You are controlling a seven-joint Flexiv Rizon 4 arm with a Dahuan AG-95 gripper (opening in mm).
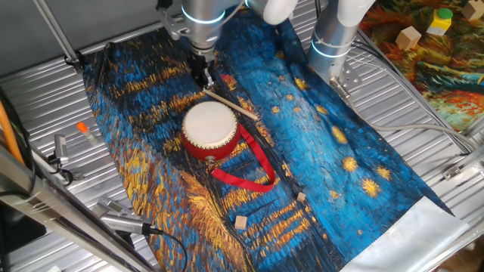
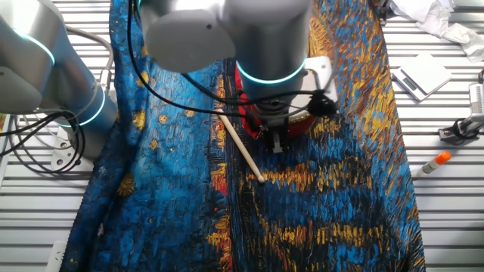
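A small red drum with a white head (image 1: 210, 125) stands on the painted cloth, its red strap (image 1: 240, 183) looped out beside it. A pale wooden drumstick (image 1: 233, 106) lies on the cloth behind the drum. My gripper (image 1: 206, 85) is low, by the stick's far end in exterior view 1. From exterior view 2, the gripper (image 2: 277, 145) appears to one side of the drumstick (image 2: 242, 149), with a visible gap between them in the picture. The arm covers much of the drum (image 2: 300, 106) there. The finger opening is too small and dark to judge.
Two small wooden cubes, one nearer (image 1: 240, 222) and one farther (image 1: 302, 196), lie on the cloth (image 1: 310, 151). An orange-capped marker (image 1: 85, 130) lies off its left edge. My arm's base (image 1: 333, 45) stands at the back right. Blue cloth beside the stick is clear.
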